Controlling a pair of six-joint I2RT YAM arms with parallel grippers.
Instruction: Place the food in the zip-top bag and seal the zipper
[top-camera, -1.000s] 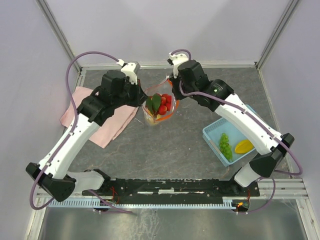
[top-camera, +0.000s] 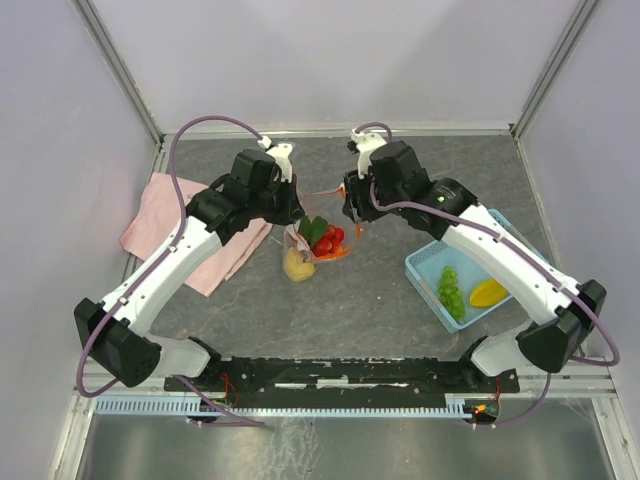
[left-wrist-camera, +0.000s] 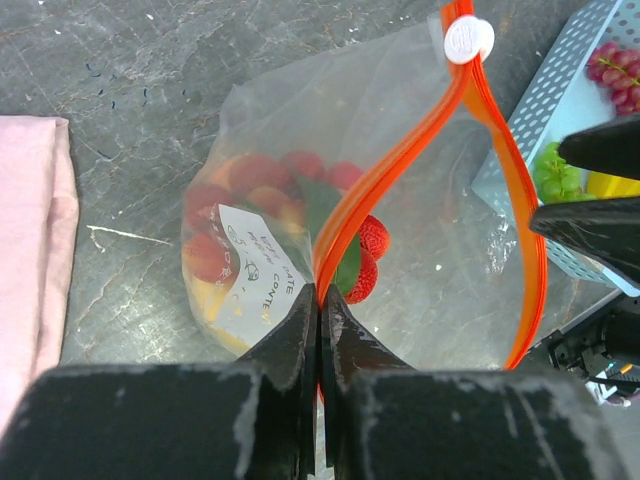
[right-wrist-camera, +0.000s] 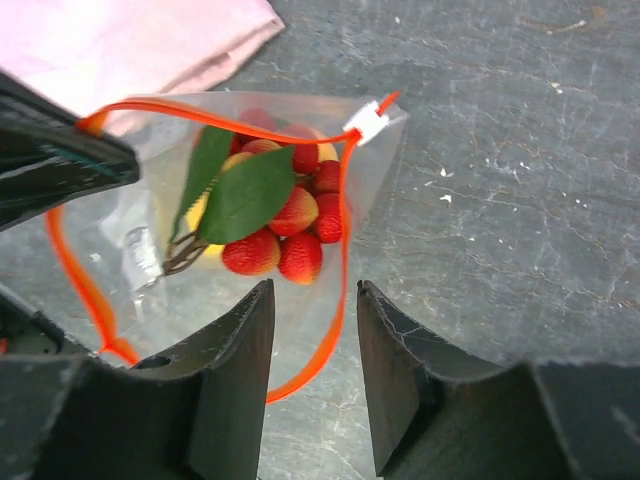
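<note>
The clear zip top bag (left-wrist-camera: 420, 270) has an orange zipper rim and a white slider (left-wrist-camera: 469, 39); its mouth gapes wide. Inside lie strawberries (right-wrist-camera: 300, 256), green leaves (right-wrist-camera: 247, 196) and something yellow low down (top-camera: 297, 266). My left gripper is shut on the orange rim at one side of the mouth. On the opposite side my right gripper stands open, its fingers apart, with the orange rim passing close to them. In the right wrist view the slider sits at the rim's far corner, beyond the right fingertips.
To the right stands a blue basket (top-camera: 428, 262) holding green grapes (top-camera: 451, 292) and a yellow item (top-camera: 488, 293); red grapes (left-wrist-camera: 616, 75) show in the left wrist view. A pink cloth (top-camera: 165, 222) lies at left. The table's front middle is clear.
The left gripper has come down and slightly right with the bag's rim, and the bag hangs lower. The right gripper, shut-looking earlier beside the rim, has moved down and toward the front and now stands open close to it.
</note>
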